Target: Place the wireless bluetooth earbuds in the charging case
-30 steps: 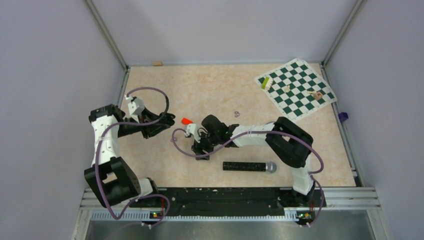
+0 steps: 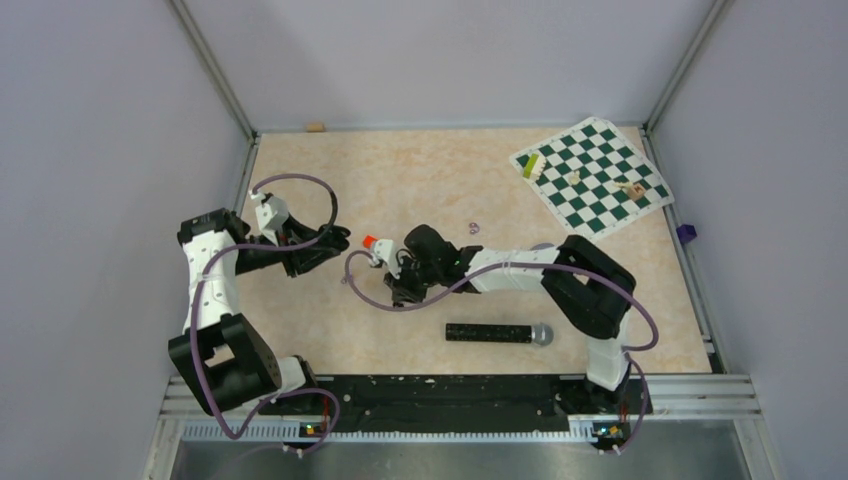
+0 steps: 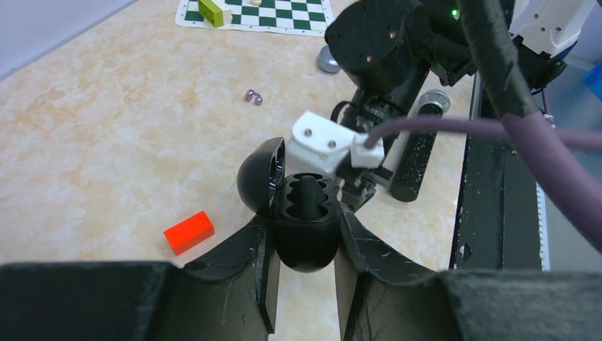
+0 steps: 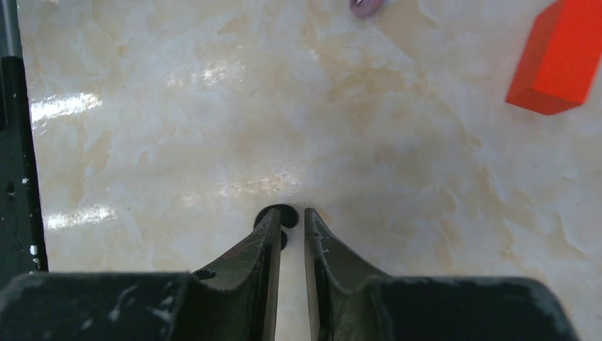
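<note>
My left gripper is shut on the black charging case point(image 3: 307, 252), whose lid point(image 3: 259, 177) stands open to the left in the left wrist view. Dark hollows show on either side of its raised middle. In the right wrist view, a small black earbud point(image 4: 284, 213) appears at the tip of the left-hand finger, which hides part of it. My right gripper has its fingertips a little apart, with pale tabletop visible between them. Whether they grip the earbud is unclear. From above, the right gripper point(image 2: 398, 298) is low over the table, right of the case.
A red block point(image 3: 189, 233) lies just right of the case. Small purple pieces point(image 2: 473, 228) rest on the table, with another purple piece point(image 4: 365, 7) nearer the right gripper. A microphone point(image 2: 495, 333) lies near the front, and a chessboard mat point(image 2: 590, 150) covers the back right.
The right arm has shifted slightly; its gripper moved a little toward the back of the table, and less of the black shape at its tip shows. The left arm has stayed still.
</note>
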